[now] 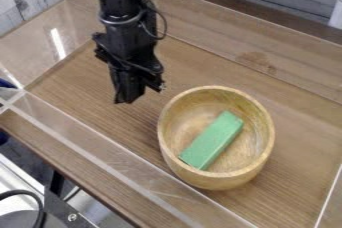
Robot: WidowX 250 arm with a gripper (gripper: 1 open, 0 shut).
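My black gripper (126, 90) hangs over the wooden table, left of a round light wooden bowl (257, 170), apart from it. The gripper looks shut, with nothing visible between its fingers. A green rectangular block (211, 142) lies diagonally inside the bowl.
Bare wooden table (241, 52) fills the space behind and to the right of the bowl and left of the gripper. A black cable (27, 196) is at the lower left, near the table's edge.
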